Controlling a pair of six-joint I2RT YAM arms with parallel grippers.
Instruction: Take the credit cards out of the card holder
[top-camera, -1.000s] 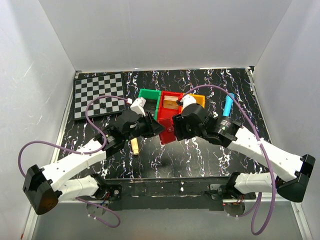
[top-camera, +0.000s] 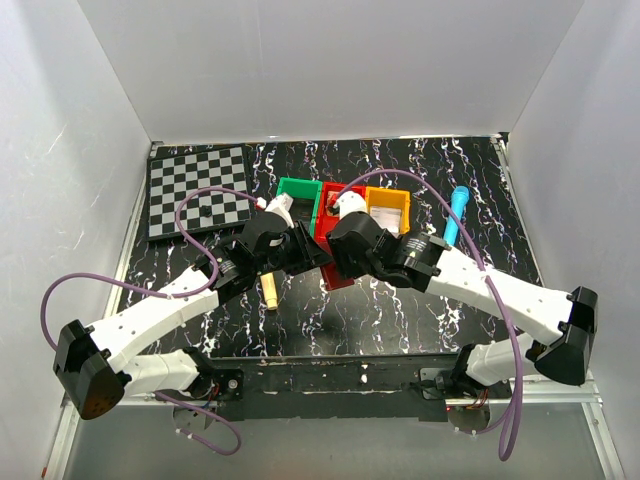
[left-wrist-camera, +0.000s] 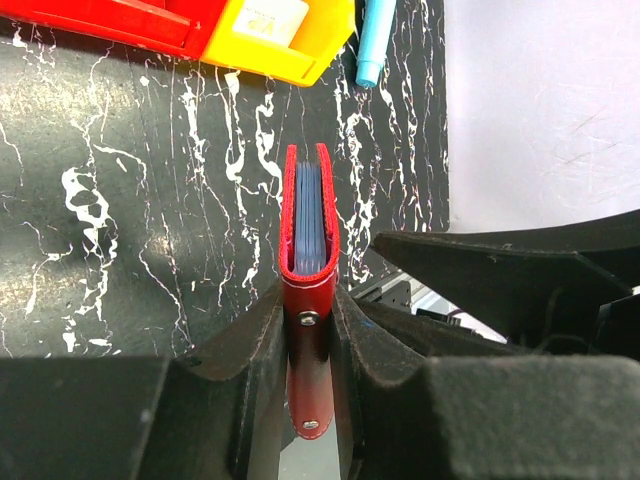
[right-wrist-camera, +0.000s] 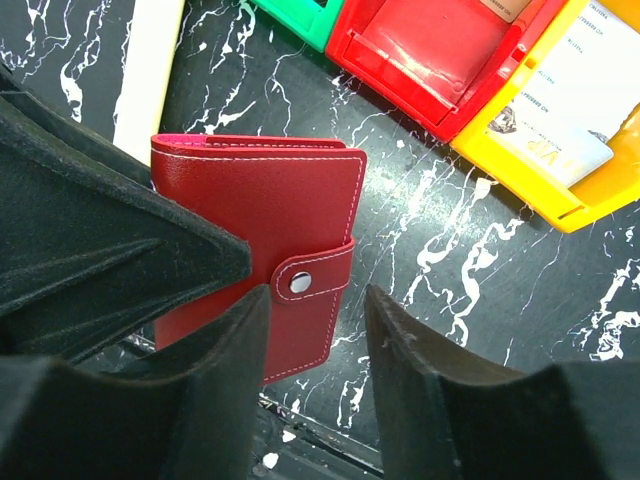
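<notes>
The red card holder (left-wrist-camera: 311, 350) is upright and edge-on in the left wrist view, with my left gripper shut on it. Several bluish-grey cards (left-wrist-camera: 309, 215) fill its open top. In the right wrist view a strap with a silver snap (right-wrist-camera: 300, 283) lies across the holder's side, beside the left gripper's black finger (right-wrist-camera: 205, 245). My right gripper is part open, its fingertips on either side of the strap and the holder's edge in that view. Whether they touch it I cannot tell. From above, both grippers mostly cover the holder.
Behind the holder stand a green bin (top-camera: 300, 188), a red bin (right-wrist-camera: 430, 60) and a yellow bin (left-wrist-camera: 290, 60) with a white item inside. A blue tube (top-camera: 457, 215) lies at right, a pale stick (top-camera: 269, 291) at left. A checkerboard (top-camera: 197, 190) occupies the back left.
My right arm has moved left, bringing its gripper up against the holder and covering more of it from above. The left gripper and holder have barely shifted.
</notes>
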